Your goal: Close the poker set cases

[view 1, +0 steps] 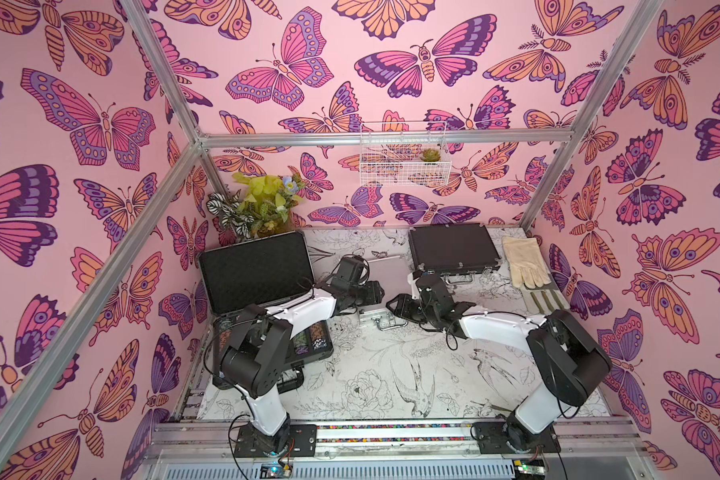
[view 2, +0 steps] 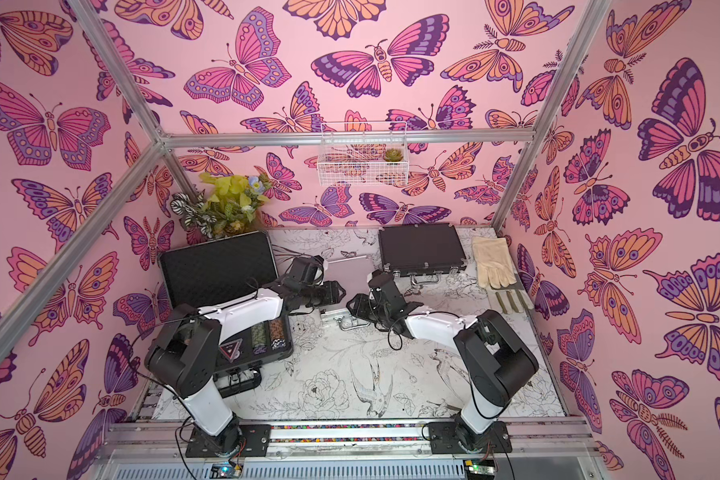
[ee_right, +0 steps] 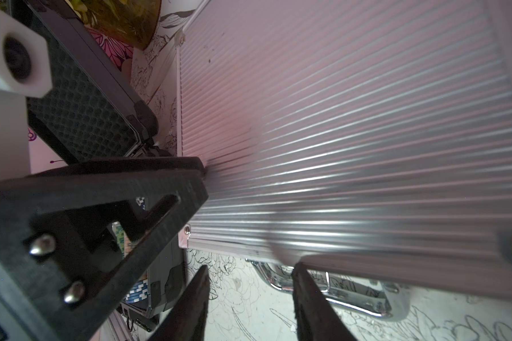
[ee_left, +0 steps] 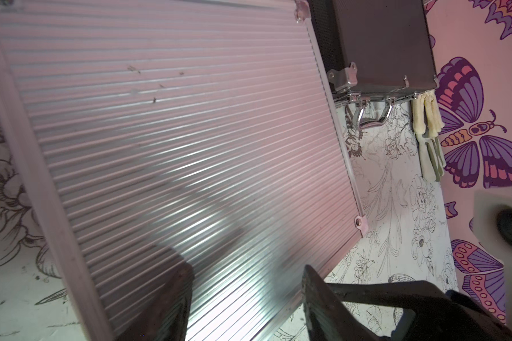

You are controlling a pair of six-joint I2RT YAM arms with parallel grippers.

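A silver ribbed case [ee_left: 170, 130] lies in the middle, lid down, its handle [ee_right: 347, 301] toward the front. Both grippers are over its front part. My left gripper has its fingers apart above the lid, nothing visible between them. My right gripper is also parted, at the case's front edge by the handle, with nothing visible held. A black poker case [view 1: 256, 272] stands open at the left, chips inside, partly behind the left arm. A closed black case [view 1: 453, 245] lies at back right.
A plant [view 1: 260, 200] stands at back left. Beige gloves [view 1: 525, 260] lie at the right beside the closed black case. A wire basket [view 1: 404, 172] hangs on the back wall. The table's front middle is clear.
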